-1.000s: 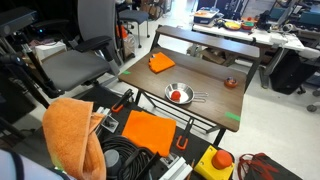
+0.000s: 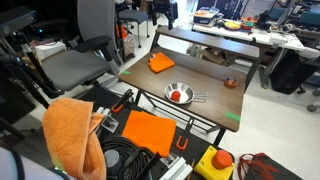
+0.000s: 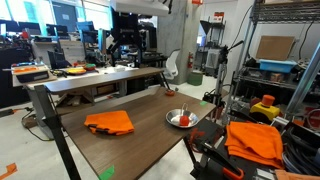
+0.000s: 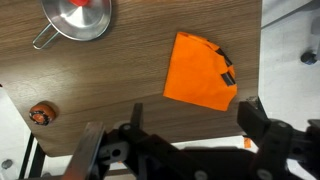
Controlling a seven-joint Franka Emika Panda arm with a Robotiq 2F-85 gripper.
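Note:
A folded orange cloth [image 4: 200, 72] with dark marks along one edge lies flat on the dark wooden table [image 4: 130, 75]. My gripper is above the table, its fingers spread wide at the bottom of the wrist view. Nothing shows between them, and the cloth lies apart from them, farther up the picture. A silver pan [image 2: 179, 92] holds a small red object [image 2: 176, 96]. Near another edge of the table sits a round reddish-brown object [image 4: 42, 113]. In the second exterior view the cloth [image 3: 109, 122] is at the left and the pan [image 3: 180, 113] at the right.
Bare tabletop separates the cloth from the pan and the round object. Another orange cloth [image 2: 149, 131] lies off the table in front, near black cables [image 2: 125, 155] and a yellow box [image 2: 213, 165]. An office chair [image 2: 75, 60] stands beside the table.
A dark part of my arm has come into view at the top of the first exterior view. The cloth, pan and round object have not moved.

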